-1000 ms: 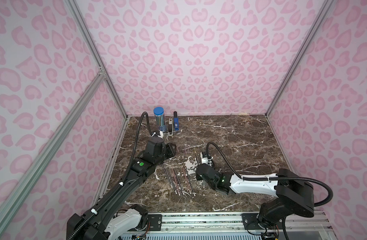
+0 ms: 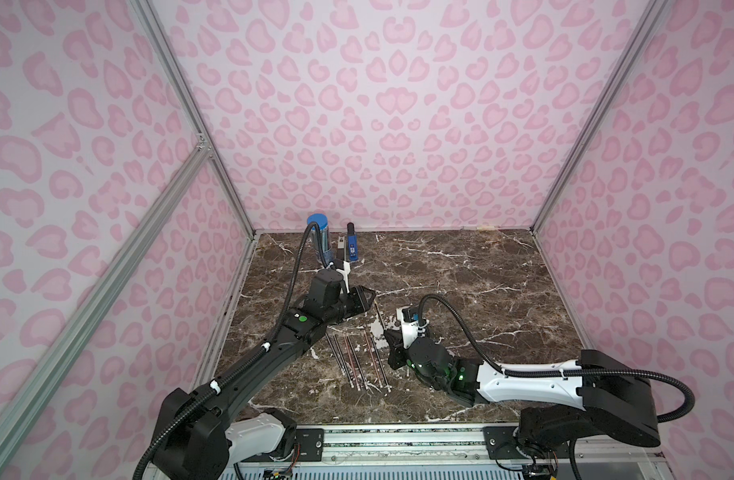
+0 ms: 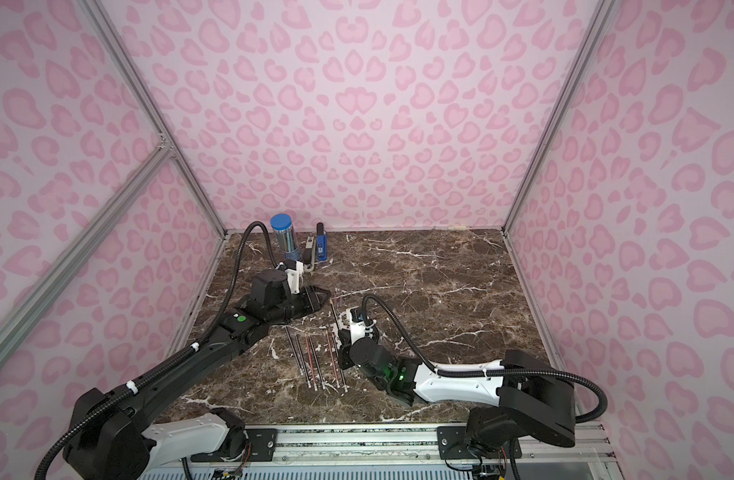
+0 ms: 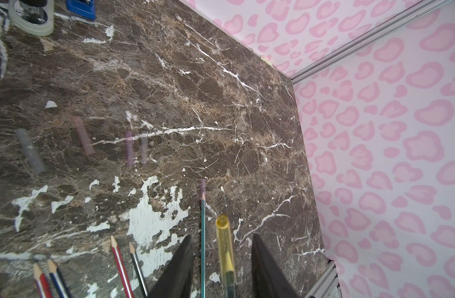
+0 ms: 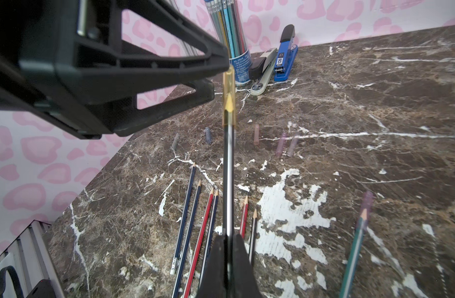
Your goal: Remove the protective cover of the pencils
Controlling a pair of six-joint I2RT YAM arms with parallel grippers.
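Observation:
My right gripper is shut on a dark pencil (image 5: 228, 168), held upward with a translucent yellow cap (image 5: 229, 96) over its tip. My left gripper is part open, its blurred fingers either side of that cap in the left wrist view; in the right wrist view they are just at the cap's top, with contact unclear. Loose pink, purple and grey caps (image 5: 257, 134) lie on the marble table. Several uncapped pencils (image 5: 202, 233) lie side by side, and a teal pencil (image 5: 354, 255) with a purple cap over its end lies to the right.
At the back stand a pencil tub (image 3: 283, 236), a grey stapler (image 5: 262, 72) and a blue stapler (image 5: 285, 59). The table's right half (image 3: 455, 296) is otherwise clear. Patterned walls enclose the table on the left, right and back.
The left gripper has moved rightward toward the held pencil's cap. The right arm has shifted and turned, bringing the pencil's tip toward the left gripper.

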